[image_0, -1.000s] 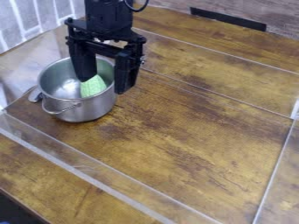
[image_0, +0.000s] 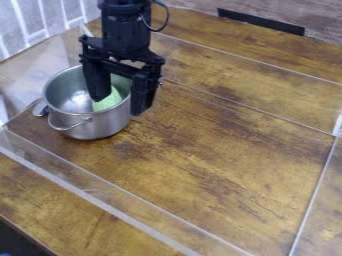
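A metal pot (image_0: 83, 122) with side handles stands at the left of the wooden table, with a pale green object (image_0: 107, 100) inside it. My black gripper (image_0: 118, 82) hangs over the pot's back and right side, its two dark fingers apart and open. It partly hides the pot's inside and the green object.
The wooden table (image_0: 227, 170) is bare across the middle, right and front. A dark slot shows at the back right. A light brick wall runs along the upper left.
My gripper and arm have shifted slightly down in the view over the last second. The pot and green object look unmoved.
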